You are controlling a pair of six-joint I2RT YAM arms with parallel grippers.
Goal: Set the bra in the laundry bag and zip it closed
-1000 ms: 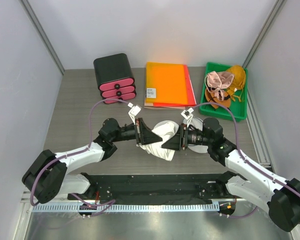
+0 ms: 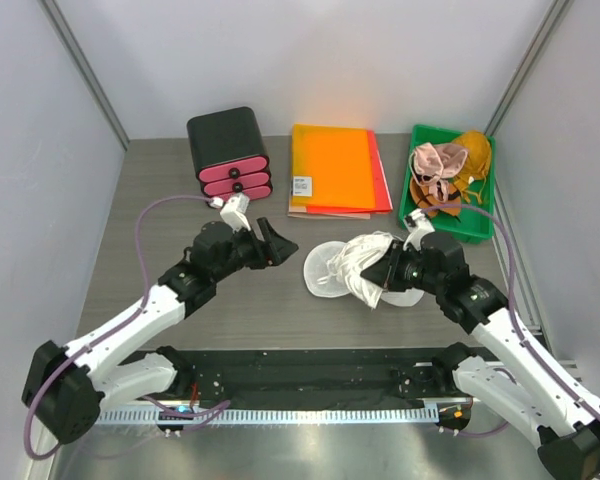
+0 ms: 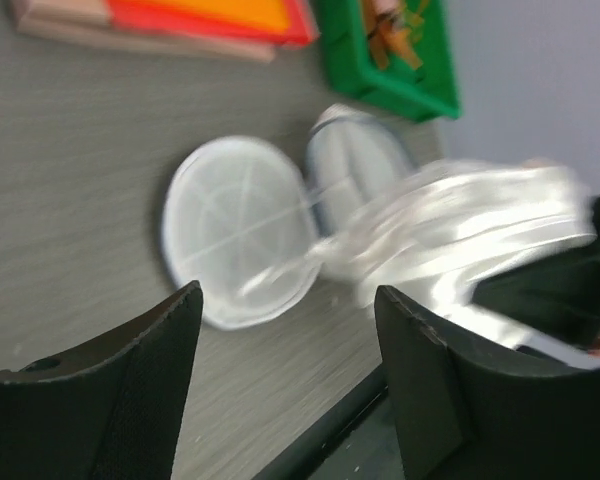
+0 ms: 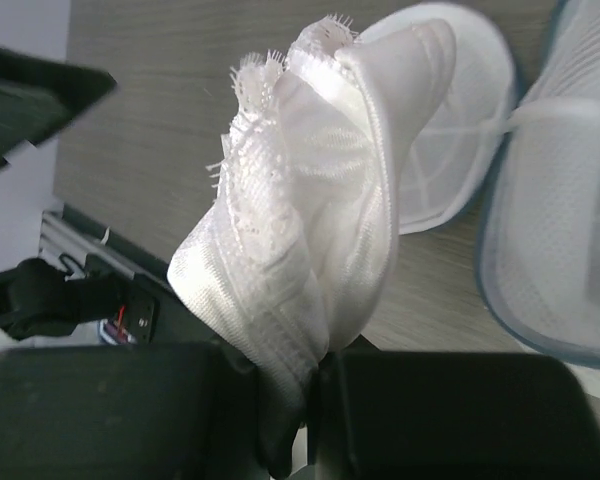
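A folded white bra (image 2: pixel 360 262) with a lace edge hangs from my right gripper, which is shut on its lower end; the rest of the bra (image 4: pixel 310 180) stands out ahead of the fingers. Beneath it on the table lies the laundry bag, white mesh with a grey-blue rim: its round lid (image 3: pixel 238 225) is to the left and its body (image 4: pixel 555 230) to the right, partly covered by bra and arm in the top view. My left gripper (image 2: pixel 288 243) is left of the bag, apart from the bra; its fingers (image 3: pixel 145 375) are open with nothing between.
A green basket (image 2: pixel 465 228) with pink and tan bras stands back right. Orange and red folders (image 2: pixel 332 168) lie at the back centre, beside a black case with pink drawers (image 2: pixel 230 165). The left part of the table is bare.
Both grippers were at the bra near the middle. My left gripper has let go and moved back to the left; my right gripper has carried the bra rightward over the bag.
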